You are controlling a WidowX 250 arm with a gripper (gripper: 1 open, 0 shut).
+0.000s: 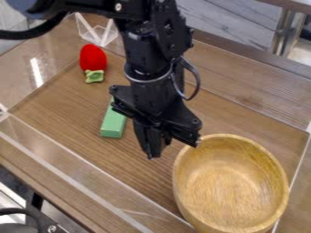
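My black gripper [153, 144] hangs over the middle of the wooden table, just left of a large yellow bowl [230, 182]. I cannot tell whether it is open or shut, nor whether anything is between its fingers. A green block [113, 124] lies behind and left of the fingertips, partly behind the gripper body.
A red object [93, 57] with a small green piece [94, 75] sits at the back left near a white wire-like item. The table [73, 146] is bare at the left and back right.
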